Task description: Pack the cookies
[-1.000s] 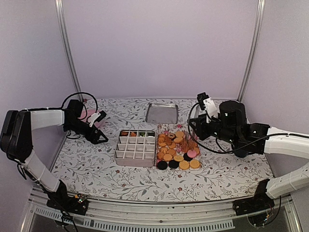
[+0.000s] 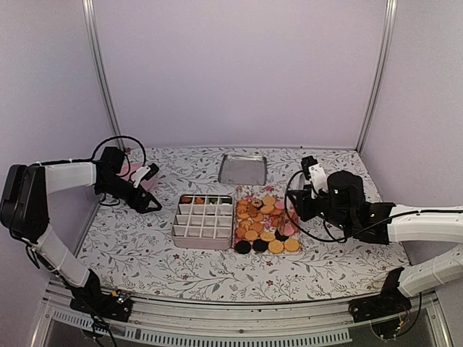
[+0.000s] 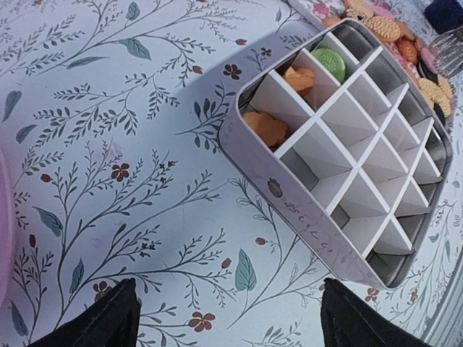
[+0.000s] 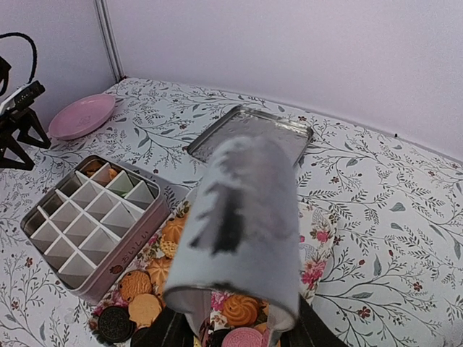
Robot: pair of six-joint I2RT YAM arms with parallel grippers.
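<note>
A divided box [image 2: 202,238] stands mid-table, a few compartments holding cookies, most empty. Beside it a floral tray [image 2: 246,195] is covered with assorted cookies [image 2: 275,246]: round, swirled, dark and pink ones. My left gripper hangs open at the left, apart from the box, nothing between its fingers. My right gripper is over the cookie tray's right part. A pale, blurred cylindrical object [image 4: 231,210] fills the middle of the right wrist view at its fingers; whether these grip it I cannot tell.
An empty metal tray [image 2: 242,170] lies at the back middle. A pink plate [image 4: 81,116] is at the back left, partly behind the left arm. The front strip of the table is clear.
My right arm has moved slightly down and toward the front over the cookie tray. The left arm and the box have stayed where they were.
</note>
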